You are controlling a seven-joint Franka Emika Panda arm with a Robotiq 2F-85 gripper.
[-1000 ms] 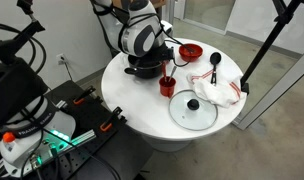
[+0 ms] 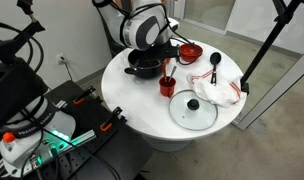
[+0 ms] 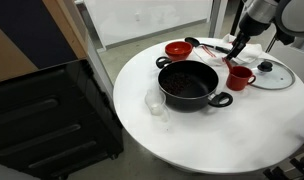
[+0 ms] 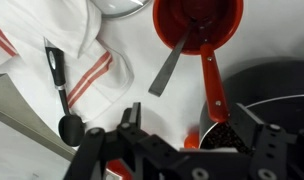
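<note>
My gripper is open, with nothing held between its fingers. It hangs above the table, close to the pot and the red mug, in both exterior views. The red mug point(image 3: 239, 78) stands on the white table; in the wrist view the mug point(image 4: 218, 12) holds a utensil with a red handle point(image 4: 213, 82) and one with a grey metal handle point(image 4: 170, 69). The red handle leans out toward the pot's rim. Beside the mug is a black two-handled pot point(image 3: 186, 84) with small dark contents.
A striped white towel point(image 2: 217, 91) lies on the table with a black spoon point(image 2: 215, 61) on it. A glass lid point(image 2: 193, 113) rests near the mug, and a red bowl point(image 3: 179, 47) sits behind the pot. The front of the table point(image 3: 192, 145) is mostly clear.
The arm has shifted slightly up and to the right in exterior view 1. The mug, pot, lid and towel have stayed in place.
</note>
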